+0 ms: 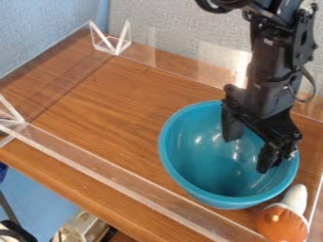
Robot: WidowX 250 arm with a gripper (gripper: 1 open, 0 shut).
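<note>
My black gripper [248,142] reaches down from the top right into a large teal bowl [202,170] on the wooden table. Its fingers stand open inside the bowl's upper right part. I see nothing held between them, and the bowl looks empty where visible. An orange and white object [285,219] lies just outside the bowl at the lower right, partly cut off by the frame.
The wooden tabletop [113,104] is clear left of the bowl, with transparent edging along it. Clear corner brackets [110,40] stand at the back left and left edge. Walls close off the back; the floor shows at lower left.
</note>
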